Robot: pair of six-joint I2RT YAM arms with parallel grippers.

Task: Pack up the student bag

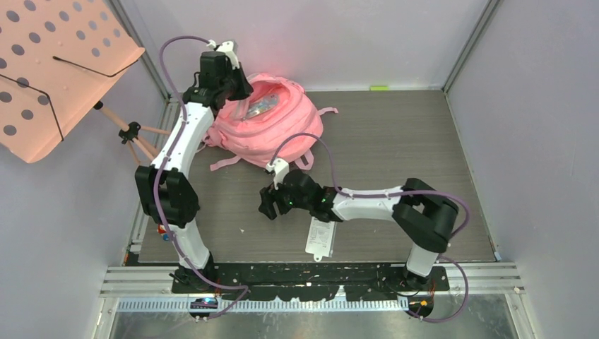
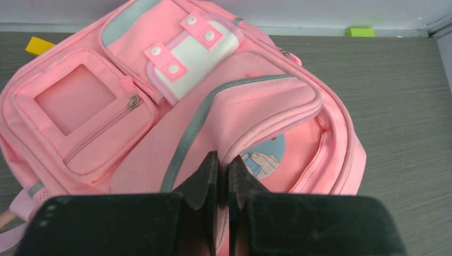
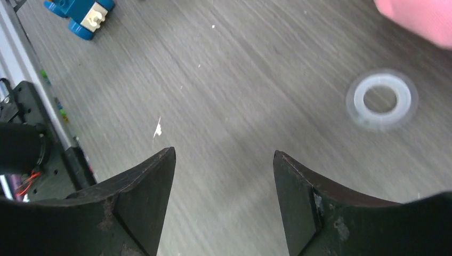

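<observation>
The pink backpack (image 1: 272, 134) rests on the back left of the table, its main opening upward with something clear inside. My left gripper holds a folded edge of pink fabric at the backpack's top, seen closely in the left wrist view. My right gripper (image 1: 275, 205) is low over bare table in front of the bag, fingers apart and empty; in the right wrist view a clear ring (image 3: 402, 100) lies to its upper right.
A blue toy (image 3: 80, 16) sits near the left front edge. A white packaged item (image 1: 319, 240) lies at the front middle. Green (image 2: 360, 32) and yellow (image 2: 38, 45) blocks are at the back. The table's right side is clear.
</observation>
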